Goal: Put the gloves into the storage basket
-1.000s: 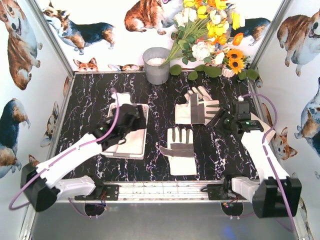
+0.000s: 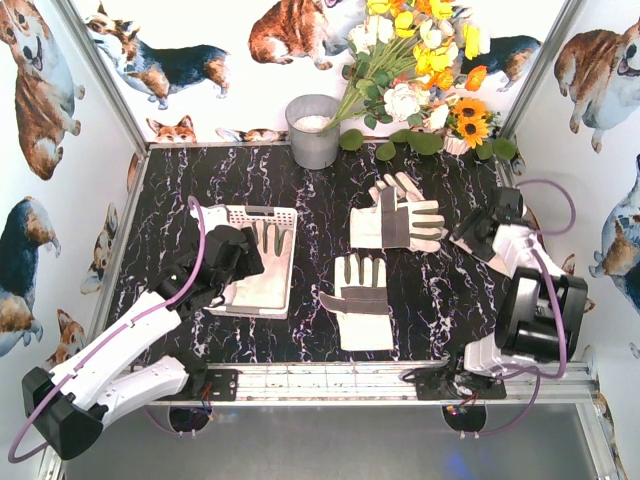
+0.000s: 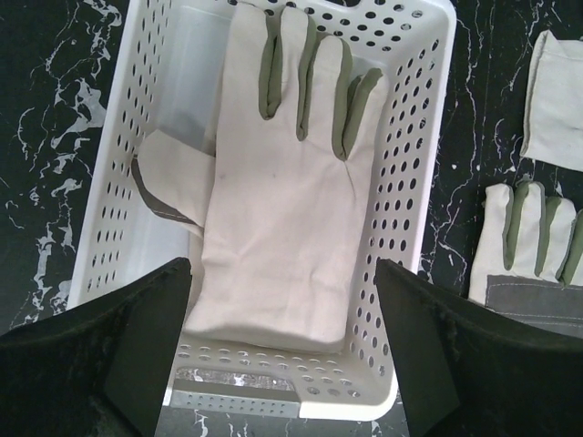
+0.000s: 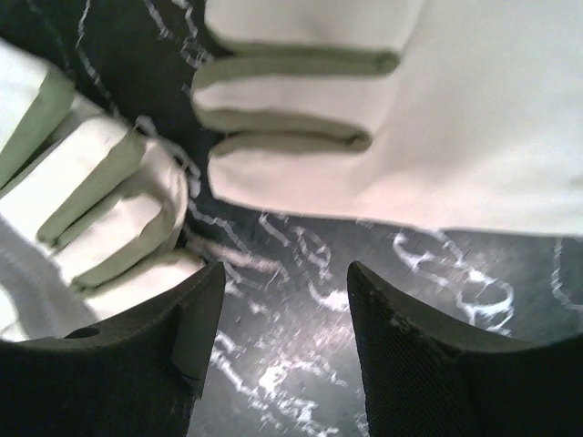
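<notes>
A white perforated basket point(image 3: 425, 137) holds a cream glove point(image 3: 282, 209) lying palm up, with green between its fingers. Above the basket hangs my left gripper, its fingers apart and nothing held. Right of the basket, one glove point(image 2: 365, 325) with a grey cuff band lies flat on the table. Further back, overlapping gloves point(image 2: 368, 228) rest near the middle. At the far right a pale glove point(image 4: 483, 118) lies partly beneath my right arm in the top view. My right gripper is open beside that glove's edge, over bare table.
A grey bucket point(image 2: 314, 145) stands at the back, with a bunch of flowers point(image 2: 425, 70) to its right. Patterned walls close off the left, back and right sides. Bare black table point(image 2: 320, 210) separates the basket from the gloves.
My right gripper has moved right, from beside the overlapping gloves to over the far-right glove. The left arm has shifted slightly left and toward the front over the basket.
</notes>
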